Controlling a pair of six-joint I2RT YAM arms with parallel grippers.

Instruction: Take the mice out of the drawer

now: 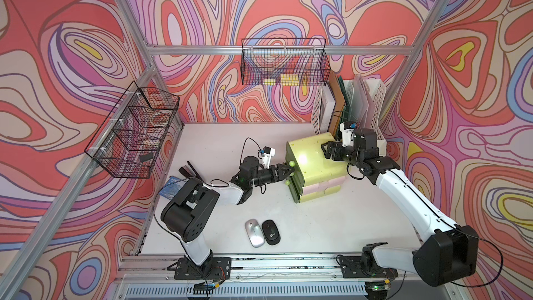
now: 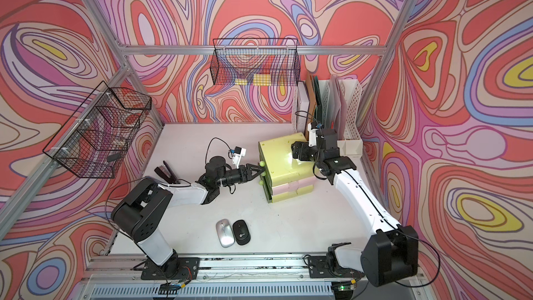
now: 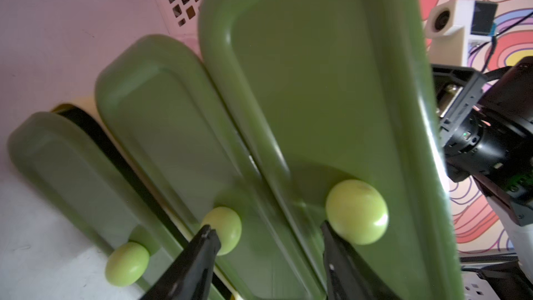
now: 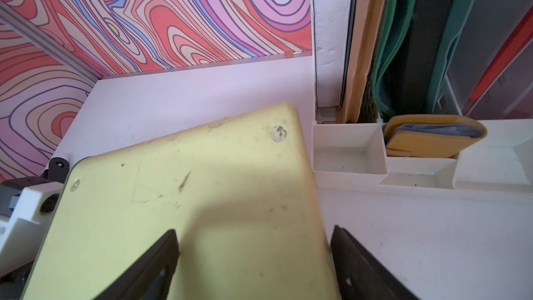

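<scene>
A yellow drawer unit stands right of centre, with green fronts and round knobs on its left face. My left gripper is open at those fronts; the left wrist view shows its fingers below the top knob and middle knob. The bottom knob is further left. My right gripper is open over the unit's top, near its right edge. A silver mouse and a black mouse lie side by side on the table at the front. The drawers' insides are hidden.
File holders with folders stand behind the unit at right. Wire baskets hang at the back and left. A black stapler-like object lies at the table's left. The table's back left and front right are clear.
</scene>
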